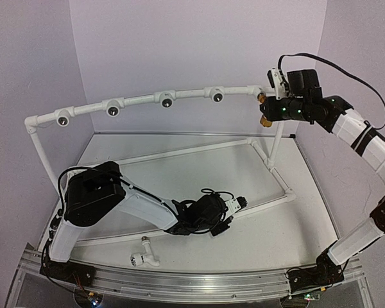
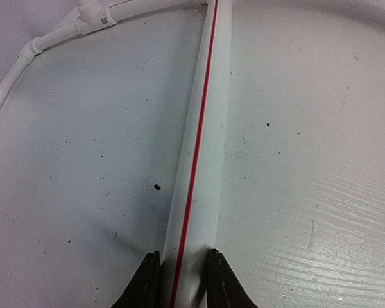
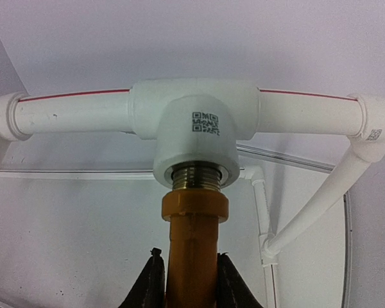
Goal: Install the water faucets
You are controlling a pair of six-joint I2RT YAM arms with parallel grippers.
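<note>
An orange-brown faucet [image 1: 265,120] [image 3: 192,256] sits at the rightmost tee [image 3: 192,109] of the upper pipe, brass thread partly showing at the tee's mouth. My right gripper is shut on the faucet's body. My left gripper is low at the front pipe of the lower frame, its fingers either side of the white red-striped pipe [image 2: 202,128], apparently gripping it. The other tees along the upper pipe, such as one [image 1: 167,102], show empty threaded openings.
A loose white fitting [image 1: 147,260] lies at the front left, near the lower frame. The board's right side [image 1: 308,224] is clear. Walls stand at back and sides.
</note>
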